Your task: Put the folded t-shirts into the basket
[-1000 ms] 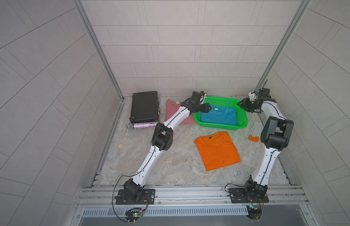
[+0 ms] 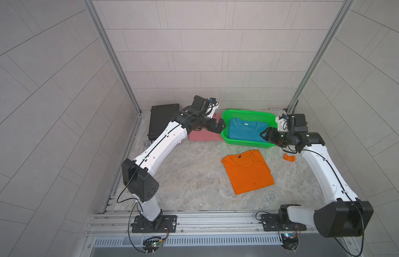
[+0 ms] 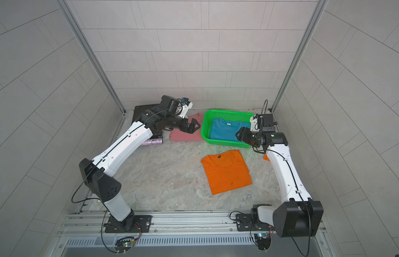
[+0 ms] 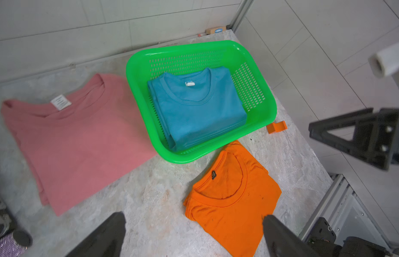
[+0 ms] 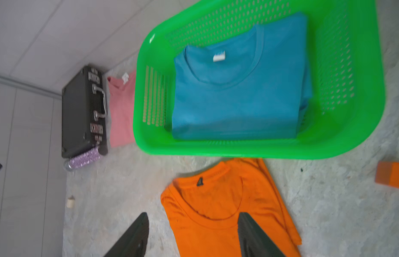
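Note:
Inside the green basket (image 2: pixel 246 144) lies the folded blue t-shirt (image 4: pixel 208 107), neckline toward the back wall. A folded orange t-shirt (image 2: pixel 248 173) rests on the table in front of the basket. The folded pink t-shirt (image 4: pixel 88 141) is on the table left of the basket, partly hidden by my left arm in the top left view. My left gripper is raised above the table at the basket's left, open and empty. Over the basket's right side hovers my right gripper, its fingers apart with nothing between them.
A black case (image 2: pixel 161 122) stands at the back left, with a purple glittery cylinder (image 5: pixel 84 158) beside it. Right of the orange shirt lies a small orange piece (image 2: pixel 289 157). The front left of the table is clear.
Both arms have drawn back toward the front. The left gripper has shifted left from above the basket edge; the right one has come forward and inward. The shirts have not moved.

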